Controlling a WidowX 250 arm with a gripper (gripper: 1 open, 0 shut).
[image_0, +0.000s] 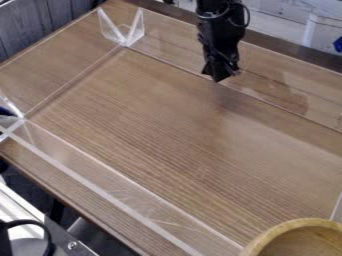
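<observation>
My black gripper hangs over the back part of the wooden table, a little right of centre in the camera view. Its tip is small and dark, shut, and nothing shows between its fingers. Its faint shadow lies on the wood just below it.
A clear plastic barrier runs along the table's edges, with clear corner pieces at the back left. A round wooden bowl is cut off at the bottom right. The middle of the table is bare.
</observation>
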